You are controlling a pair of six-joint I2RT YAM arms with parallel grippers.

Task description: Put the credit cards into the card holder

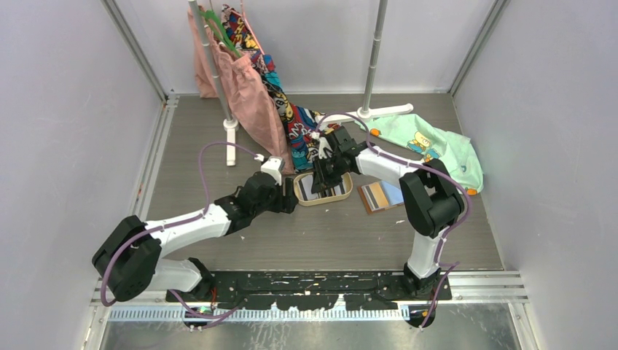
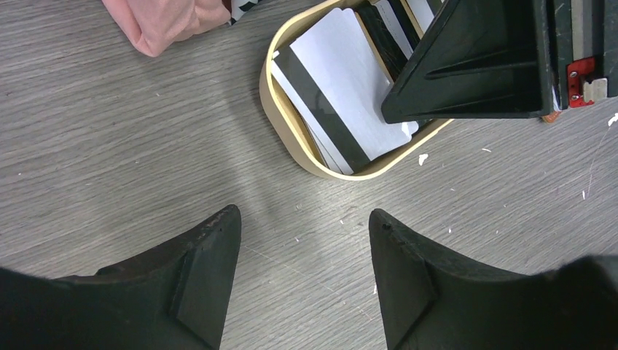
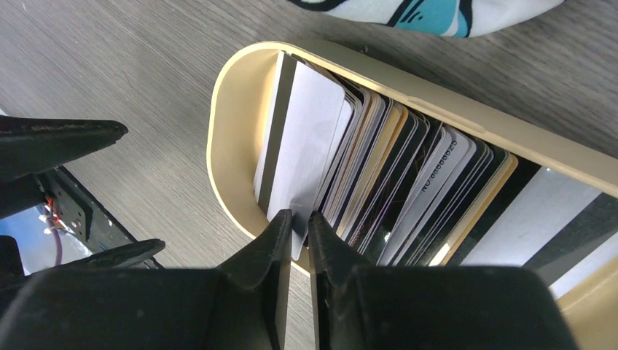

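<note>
A cream tray (image 1: pixel 325 201) stands mid-table, packed with credit cards leaning in a row. White cards with a dark stripe (image 3: pixel 302 138) lie at its left end. My right gripper reaches down at that end, fingertips close together over the edge of the white cards. A narrow gap shows between them; whether a card is pinched there I cannot tell. Right of the tray lies the card holder (image 1: pixel 380 195), brown-edged with striped and blue areas on top. My left gripper is open and empty, just left of the tray.
Behind the tray hang pink trousers (image 1: pixel 255 102) and a patterned garment (image 1: pixel 295 120) on a rack (image 1: pixel 372 62), close to the tray's back rim. A green cloth (image 1: pixel 430 142) lies at the back right. The front of the table is free.
</note>
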